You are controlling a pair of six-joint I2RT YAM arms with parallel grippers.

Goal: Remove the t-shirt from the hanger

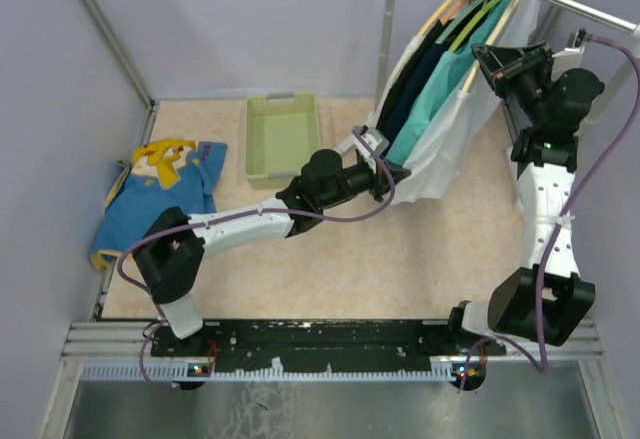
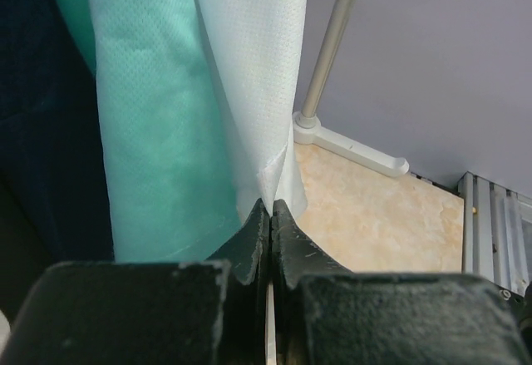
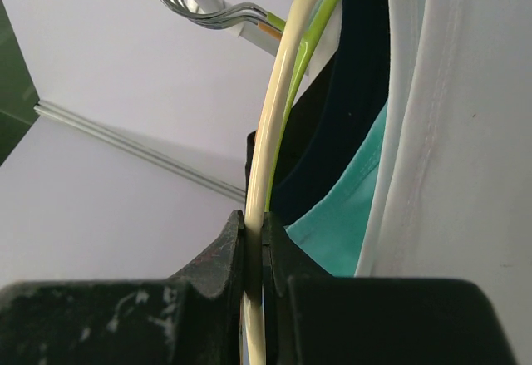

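Note:
A white t-shirt (image 1: pixel 435 164) hangs at the front of the rail beside a teal shirt (image 2: pixel 162 132) and dark ones. My left gripper (image 1: pixel 388 174) is low at the shirts; in the left wrist view its fingers (image 2: pixel 229 265) are shut, the white cloth's narrow lower edge (image 2: pixel 270 170) at their tips. My right gripper (image 1: pixel 485 64) is up near the rail, shut on a cream hanger (image 3: pixel 278 91), which runs upward beside a green hanger (image 3: pixel 312 36).
The metal rail (image 1: pixel 560 4) crosses the top right. A green basket (image 1: pixel 282 134) stands left of the shirts. A blue garment (image 1: pixel 140 209) lies at far left. The floor in front is clear.

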